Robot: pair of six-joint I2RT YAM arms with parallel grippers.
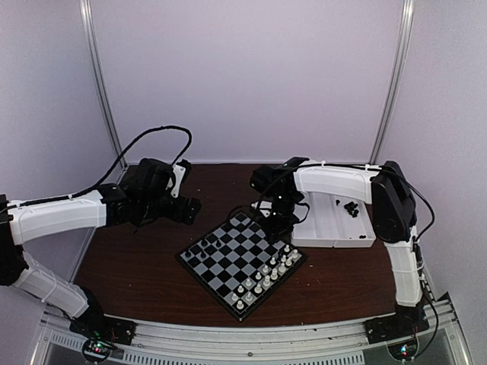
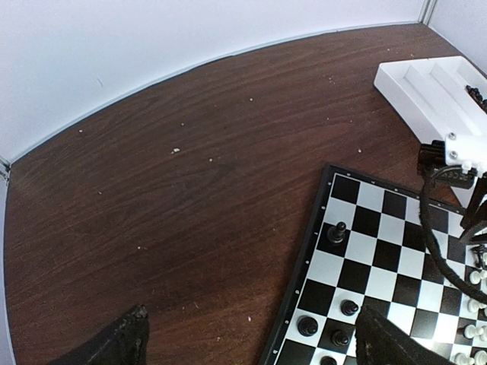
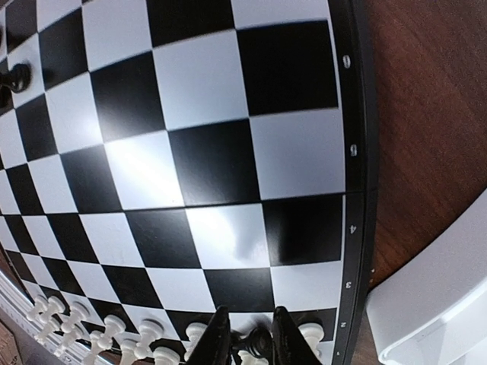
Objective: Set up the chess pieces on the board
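Note:
The chessboard [image 1: 228, 274] carries rows of white pieces [image 1: 266, 280] along its near-right side and several black pieces [image 2: 307, 325] toward the left. My right gripper is open over the board's right end, its fingers above a black piece [image 3: 259, 342] among white ones. A lone black piece [image 3: 17, 77] shows at the upper left of the right wrist view. My left gripper hangs open left of the board, nothing between its fingers.
A white tray [image 1: 327, 236] with a cluster of black pieces [image 1: 351, 209] sits right of the board, partly behind the right arm. Bare table [image 2: 198, 213] lies left of and behind the board.

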